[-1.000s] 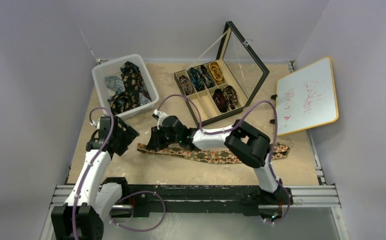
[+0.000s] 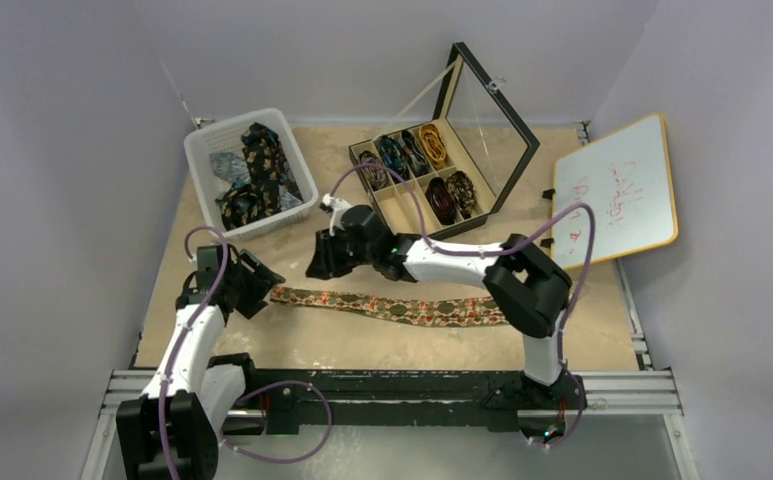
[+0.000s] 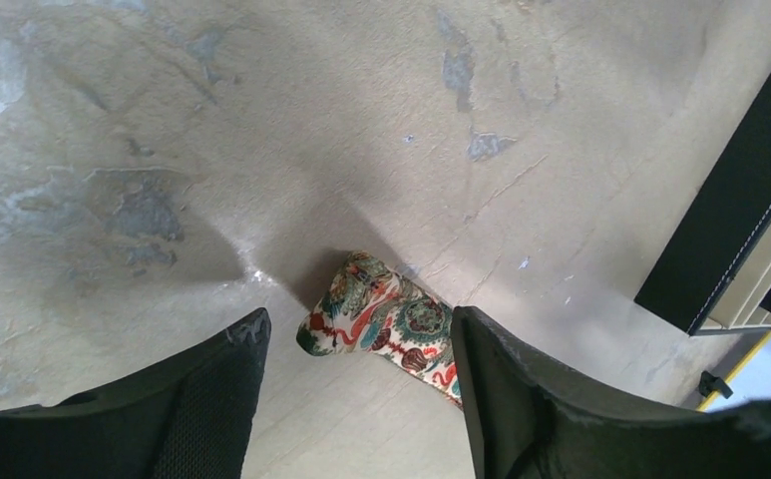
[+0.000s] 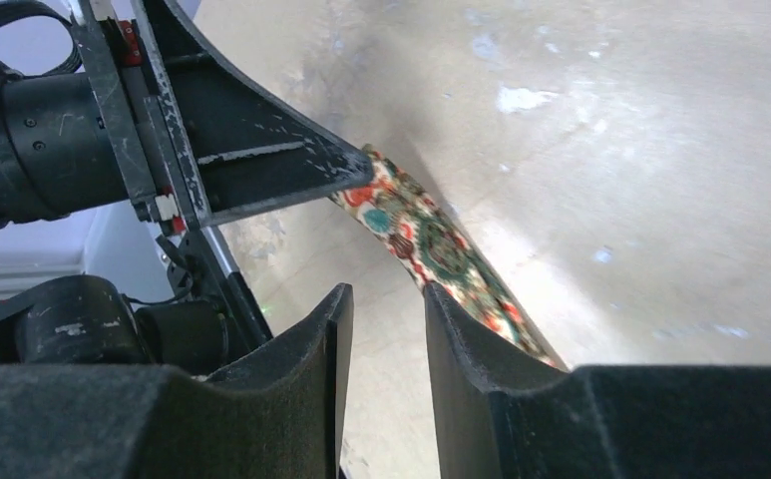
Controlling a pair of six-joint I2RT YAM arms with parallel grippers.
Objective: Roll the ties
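Note:
A patterned tie (image 2: pixel 392 308) lies stretched across the front of the table, its left end folded over, as the left wrist view shows (image 3: pixel 381 319). My left gripper stands open just over that end, the cloth visible below and between its fingers. My right gripper (image 2: pixel 322 262) is shut above and behind the tie, right of the left gripper; in the right wrist view its fingertips (image 4: pixel 441 309) are close together, and whether anything is between them I cannot tell.
A white basket (image 2: pixel 202 170) of loose ties stands back left. An open glass-lidded box (image 2: pixel 402 210) holds several rolled ties at back centre. A whiteboard (image 2: pixel 612 200) stands at right. Bare table surrounds the tie.
My right gripper has risen off the tie and moved back and rightward. My left gripper has moved slightly forward and right, toward the tie's left end.

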